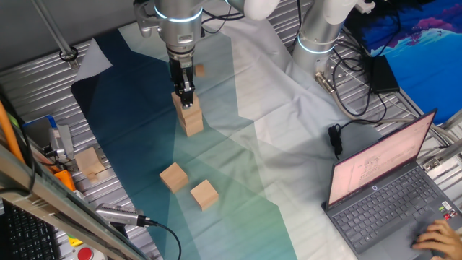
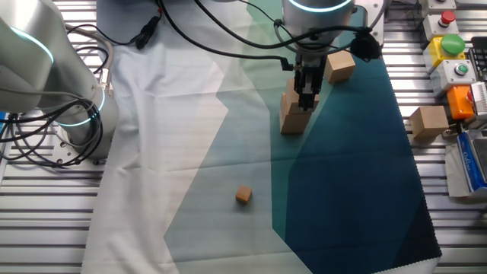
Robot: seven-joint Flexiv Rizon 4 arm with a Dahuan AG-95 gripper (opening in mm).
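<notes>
A stack of wooden blocks [image 1: 192, 127] stands on the cloth in the upper middle of exterior view 1. My gripper [image 1: 186, 103] points down at the top of it, its black fingertips overlapping the upper block. From the other side, in exterior view 2, the gripper [image 2: 307, 100] covers part of the stack [image 2: 294, 122]. The fingers look narrow here, and whether they are shut on the top block is not clear. Two loose blocks, one [image 1: 174, 177] left of the other [image 1: 205, 194], lie nearer the front of exterior view 1.
A small wooden cube [image 2: 243, 194] rests alone on the cloth [image 2: 198, 167]. Off the cloth, another block [image 2: 428, 122] sits by the control buttons. A laptop [image 1: 390, 188] with a person's hand [image 1: 438, 238] occupies the right side.
</notes>
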